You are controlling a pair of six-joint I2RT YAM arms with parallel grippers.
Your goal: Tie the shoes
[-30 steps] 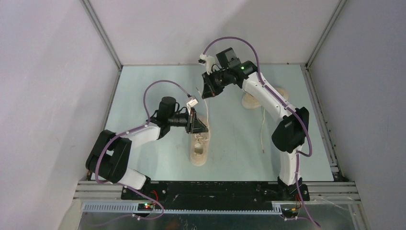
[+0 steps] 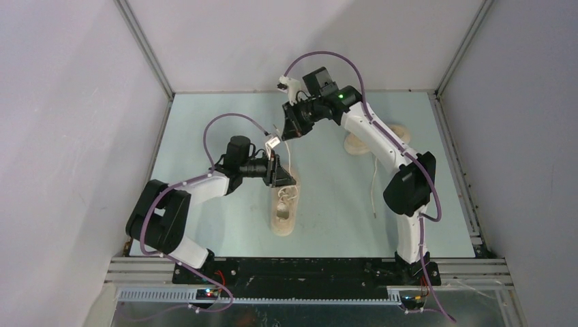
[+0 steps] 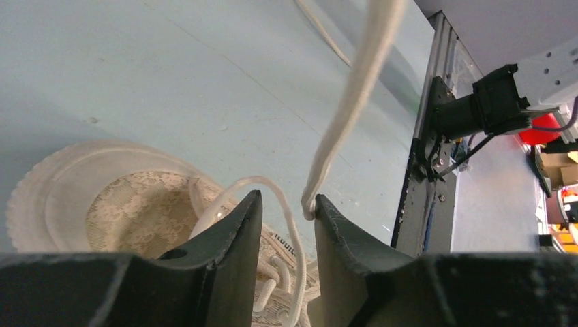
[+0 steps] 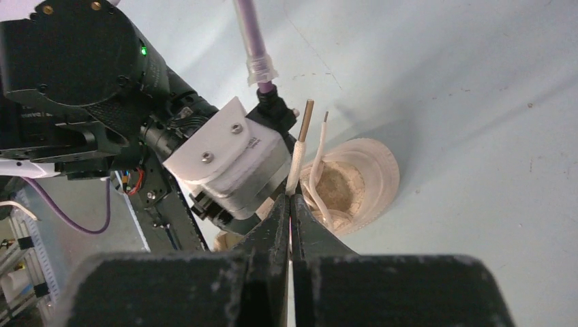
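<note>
In the top view, a cream shoe (image 2: 281, 224) lies at the centre of the table, with its upper part under my left gripper (image 2: 291, 179). Seen from the left wrist, my left gripper is part open over the shoe's laces. One lace (image 3: 337, 129) comes down from above to the tip of the right-hand finger; another lace (image 3: 296, 235) curves up between the fingers and down toward the shoe. Further back, my right gripper is shut on a lace, and the lace end (image 4: 305, 122) with its brownish tip sticks out past the fingers.
A second cream shoe (image 2: 356, 144) lies at the back right, partly covered by the right arm, with a loose lace (image 2: 373, 194) trailing toward the front. The two grippers are close together. Table surface between the first shoe and the loose lace is clear.
Over the last second my right gripper moved left, bringing the lace along. My left gripper stays over the shoe, shifted only slightly.
</note>
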